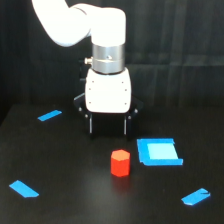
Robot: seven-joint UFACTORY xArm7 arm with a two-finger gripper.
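Observation:
The white arm's gripper (108, 123) hangs open above the dark table in the middle of the view, its two thin fingers apart with nothing seen between them. Below and slightly right of it, nearer the camera, stands a small red block (120, 163). Right of the block lies a blue-bordered square with a pale centre (161, 152).
Blue tape strips lie at the back left (49, 114), front left (24, 189) and front right (196, 196). The rest of the dark table (90, 200) is clear, with a dark backdrop behind.

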